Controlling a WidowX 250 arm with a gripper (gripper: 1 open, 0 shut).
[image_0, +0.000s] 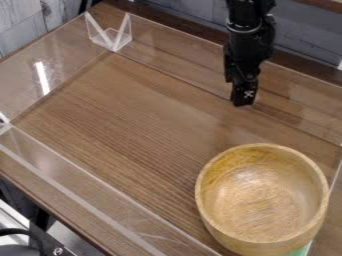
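My black gripper (243, 92) hangs at the upper right of the camera view, its fingertips low over the bare wooden table (120, 140). It appears open, with no object visible between the fingers. A large pale yellow bowl (261, 197) sits at the lower right, well in front of the gripper.
A clear plastic object (111, 32) stands at the upper left. A green item (302, 249) shows under the bowl's right edge. A back wall borders the table's far side. The middle and left of the table are clear.
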